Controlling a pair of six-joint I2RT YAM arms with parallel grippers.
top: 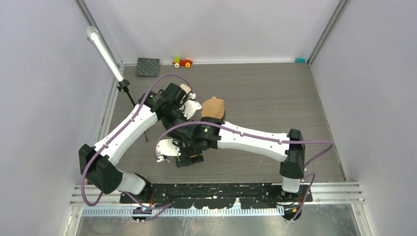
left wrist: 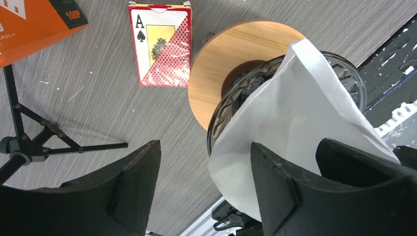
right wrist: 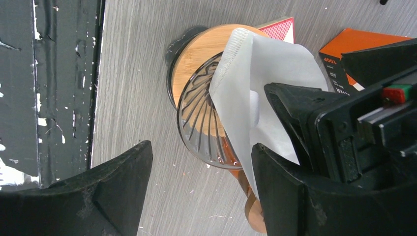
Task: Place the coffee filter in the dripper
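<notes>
A white paper filter [left wrist: 290,113] hangs over the glass dripper [left wrist: 221,118], which rests on a wooden ring [left wrist: 206,88]. In the left wrist view my left gripper has its fingers apart, the filter at its right finger. In the right wrist view my right gripper stands open, the filter beside its right finger. Both grippers crowd together over the dripper; the top view hides it beneath the arms.
A card box [left wrist: 160,44] and orange box [left wrist: 34,29] lie beside the dripper. A black stand [left wrist: 39,145] is near the left gripper. The table's right half [top: 275,98] is clear in the top view.
</notes>
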